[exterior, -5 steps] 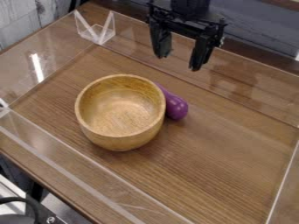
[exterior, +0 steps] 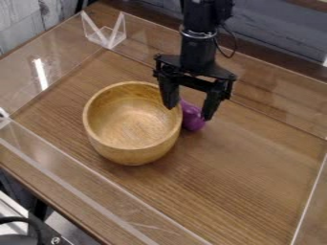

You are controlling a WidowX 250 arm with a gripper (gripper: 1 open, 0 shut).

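My gripper [exterior: 192,92] hangs from the top centre, its black fingers spread open, low over a purple object [exterior: 193,117] that is partly hidden behind it. A large tan bowl [exterior: 128,129] sits left of the purple object, its right rim close beside the gripper. The bowl looks empty.
A clear plastic stand [exterior: 107,27] stands at the back left of the wooden table. The right side and front of the table are clear. A black cable lies at the lower left edge.
My gripper has come forward and down from the back of the table to over the purple object. The bowl and purple object show no clear movement.
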